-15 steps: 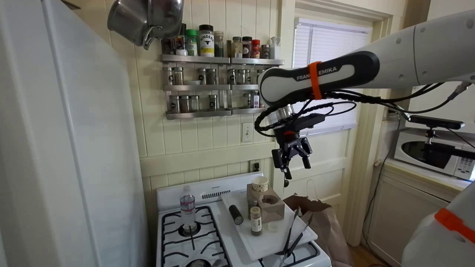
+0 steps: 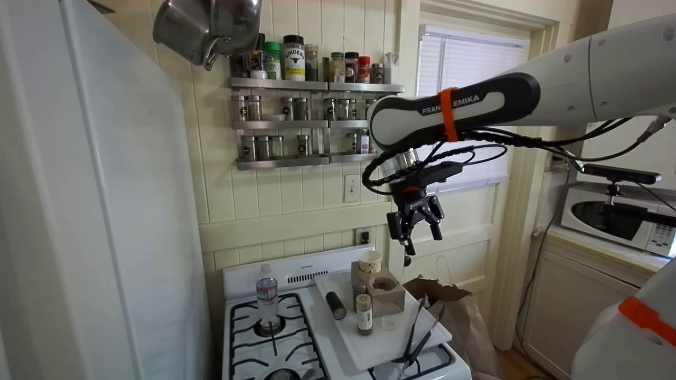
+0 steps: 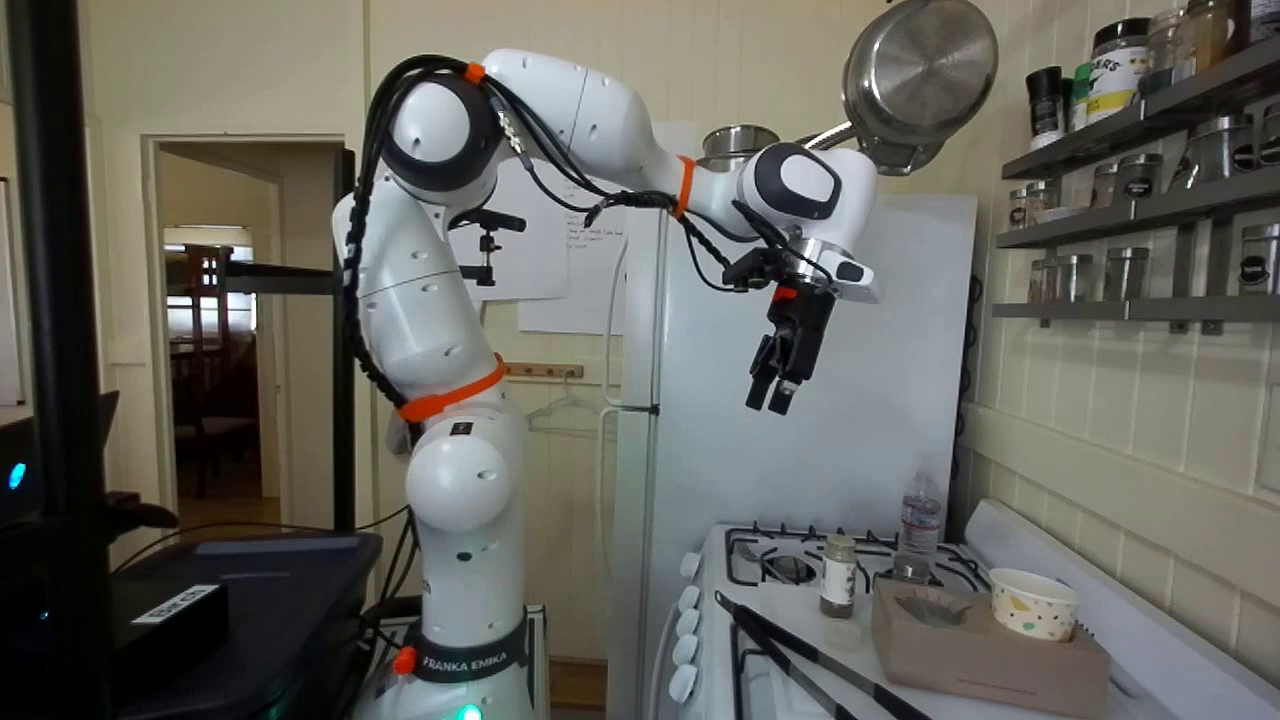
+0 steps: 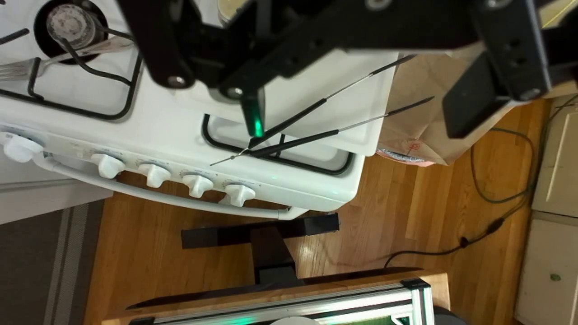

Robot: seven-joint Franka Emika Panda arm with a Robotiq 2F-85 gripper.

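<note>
High above the stove's right side hangs my gripper [image 2: 421, 240], open, with nothing between its widely parted fingers. Under it a white board [image 2: 355, 345] bears a brown cardboard holder [image 2: 387, 301] and a patterned paper cup [image 2: 370, 260] standing at the holder's back end. In front of the holder a spice jar [image 2: 364, 314] stands upright. A dark cylinder [image 2: 336, 305] lies on its side at the left. Black-handled tongs [image 4: 303, 117] rest across the board's front corner in the wrist view. My fingers hide much of the board in that view.
A clear bottle [image 2: 267, 297] stands on the left rear burner. Spice shelves [image 2: 283, 162] line the wall, and a steel pot [image 3: 921, 72] hangs high. A brown paper bag [image 2: 466, 316] stands right of the stove. The air around the gripper is clear.
</note>
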